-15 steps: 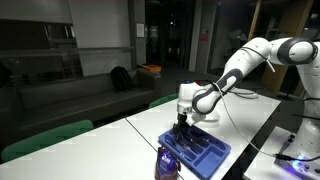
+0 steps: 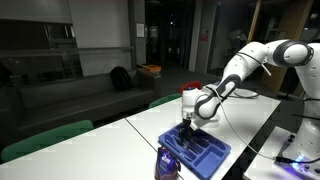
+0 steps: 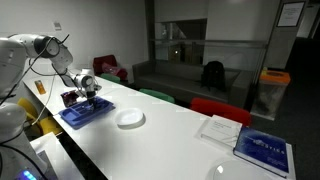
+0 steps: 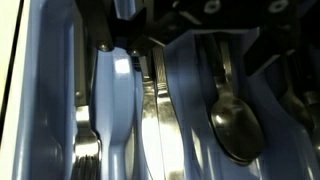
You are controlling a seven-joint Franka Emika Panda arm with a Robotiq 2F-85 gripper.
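Note:
A blue cutlery tray [image 2: 207, 164] lies on the white table. In the wrist view, its compartments hold forks [image 4: 86, 145] at the left, knives [image 4: 169, 130] in the middle and spoons [image 4: 235, 125] to their right. More dark cutlery shows at the right edge. My gripper [image 2: 186, 131] reaches down over the tray's far-left part. At the top of the wrist view its dark fingers [image 4: 125, 35] stand apart, the gripper open above the knives and spoons. No utensil shows gripped between them. The tops of the utensils are hidden behind the gripper.
A dark red and blue item [image 2: 166, 163] stands beside the tray's near-left side. A white round dish [image 3: 130, 118] sits on the table past the tray. Books [image 3: 250, 145] and a large plate lie farther along. Much of the table between is clear.
In exterior view 1, the arm and gripper have shifted slightly to the right and lower over the tray. The tray has stayed in place.

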